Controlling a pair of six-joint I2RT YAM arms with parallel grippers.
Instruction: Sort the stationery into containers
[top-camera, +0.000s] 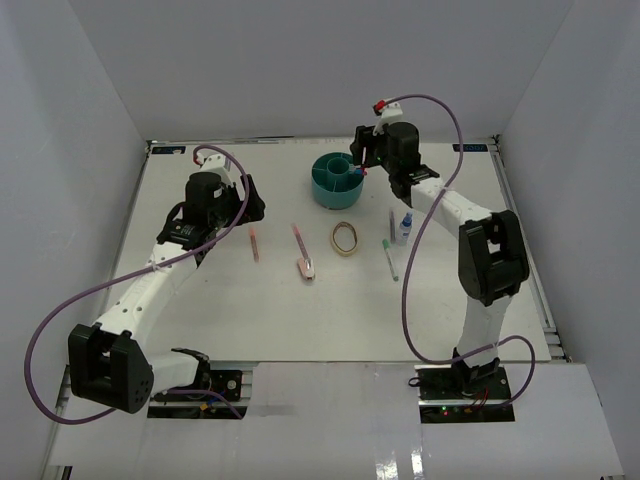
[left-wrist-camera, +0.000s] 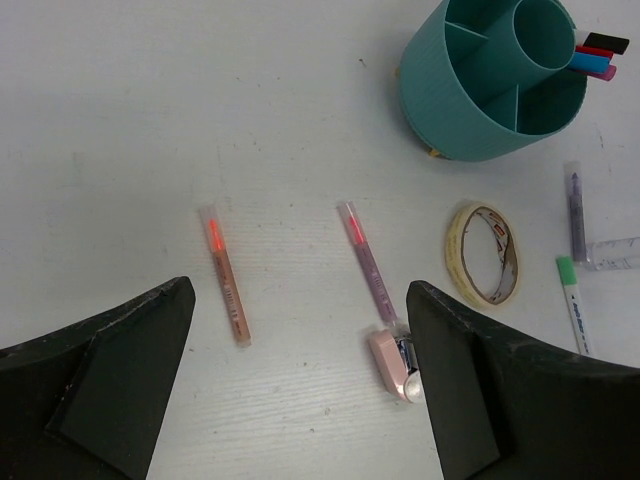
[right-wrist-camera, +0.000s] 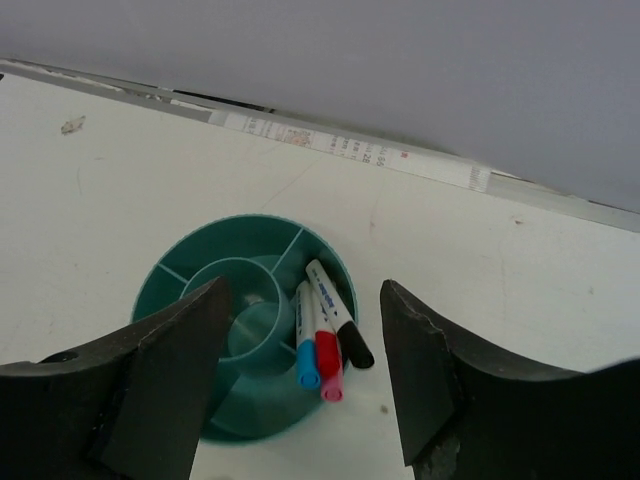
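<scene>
The teal round organizer (top-camera: 337, 196) stands upright at the back centre. In one of its outer compartments, as the right wrist view shows, a black-capped marker (right-wrist-camera: 338, 312) leans with a blue marker (right-wrist-camera: 306, 345), a red one (right-wrist-camera: 327, 352) and a pink one (right-wrist-camera: 333, 388). Above and beside them hangs my right gripper, open and empty. My left gripper is open over the left table, holding nothing. On the table lie an orange pen (left-wrist-camera: 228, 278), a red-tipped purple pen (left-wrist-camera: 367, 262), a green-capped marker (left-wrist-camera: 574, 305) and a dark pen (left-wrist-camera: 577, 215).
A tape roll (top-camera: 344, 238) lies in front of the organizer, with a pink sharpener-like item (top-camera: 306, 269) to its left. A small clear bottle (top-camera: 405, 229) lies on the right. The front of the white table (top-camera: 300, 325) is clear.
</scene>
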